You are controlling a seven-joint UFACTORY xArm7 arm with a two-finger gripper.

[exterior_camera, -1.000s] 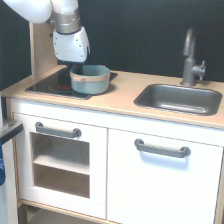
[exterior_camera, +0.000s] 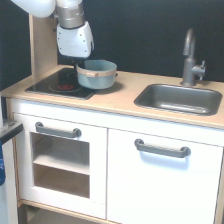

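Observation:
A grey-green pot (exterior_camera: 98, 79) is at the right edge of the black cooktop (exterior_camera: 58, 84), on the left part of the wooden counter. Directly above the pot's left rim is my white gripper (exterior_camera: 80, 62), coming down from the upper left. Its fingertips are too small and hidden against the rim to show whether they are closed on it. Whether the pot rests on the surface or is slightly raised is hard to tell.
To the right, a steel sink (exterior_camera: 180, 98) is set in the counter, with a tall faucet (exterior_camera: 191, 60) behind it. Bare wooden counter (exterior_camera: 127, 92) lies between cooktop and sink. Below are white cabinet doors (exterior_camera: 162, 182) with dark handles.
Both pot and gripper have shifted a little to the right and higher in the picture. More of the cooktop shows on the left now.

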